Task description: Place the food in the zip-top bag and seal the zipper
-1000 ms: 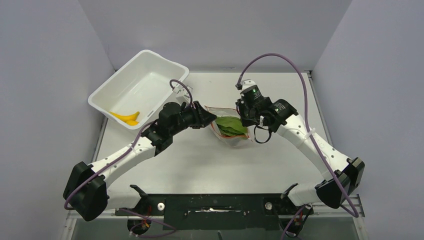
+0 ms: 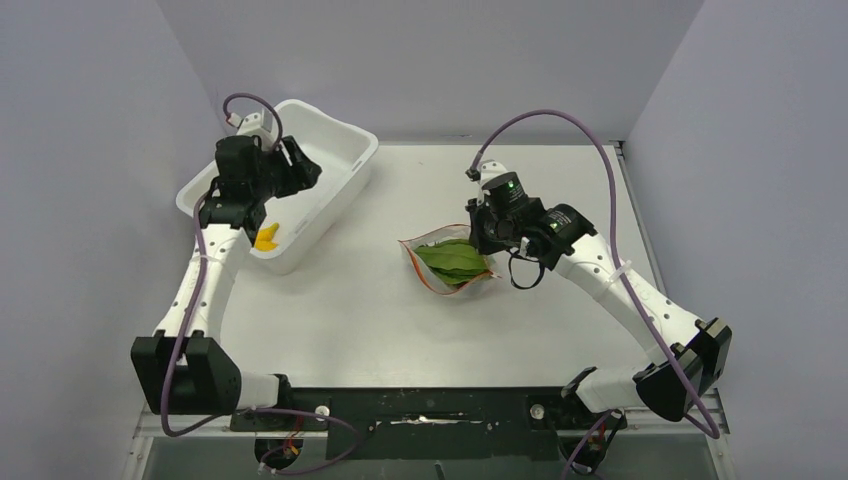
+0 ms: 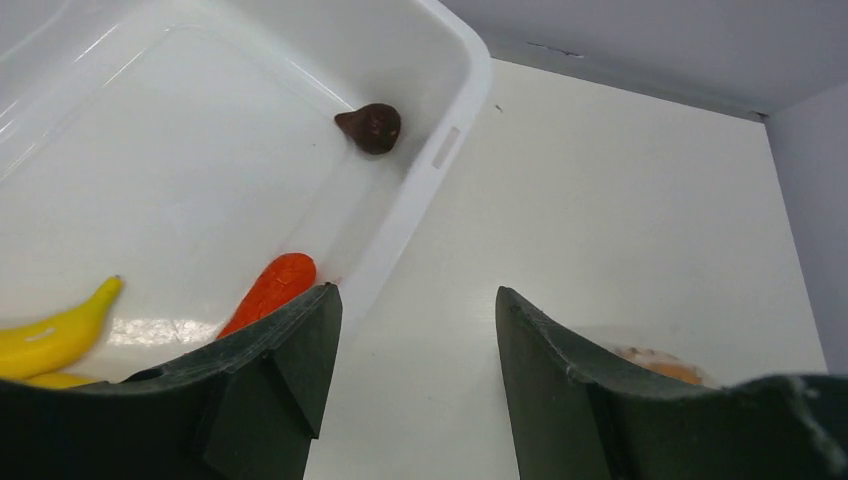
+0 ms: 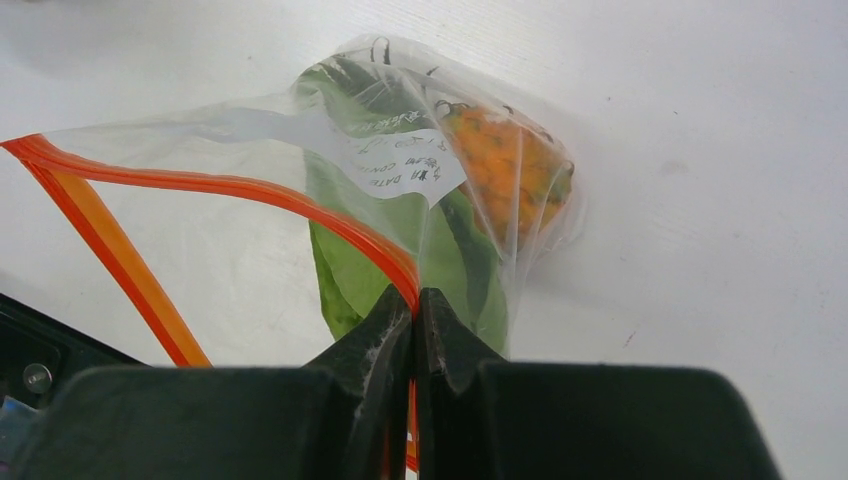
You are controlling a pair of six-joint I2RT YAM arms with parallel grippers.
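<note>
A clear zip top bag point(image 2: 437, 283) with an orange zipper edge point(image 4: 240, 187) lies on the table with its mouth gaping. Green leafy food point(image 2: 453, 260) and an orange bumpy piece point(image 4: 507, 170) are inside it. My right gripper is shut on the bag's zipper edge. Over the white bin my left gripper point(image 2: 305, 165) hangs, its fingers point(image 3: 280, 380) apart and nothing between them. In the bin are yellow food point(image 3: 55, 335), an orange-red piece point(image 3: 270, 292) and a dark brown piece point(image 3: 372, 128), all beyond the left fingers' grasp.
The white bin point(image 2: 355, 150) stands at the back left with raised walls. Bare white table point(image 2: 330, 330) stretches between bin and bag and along the front. Grey walls close in the back and both sides.
My left gripper has swung left and back, from beside the bag to over the bin. The bag's left edge has shifted slightly left. My right gripper has hardly moved.
</note>
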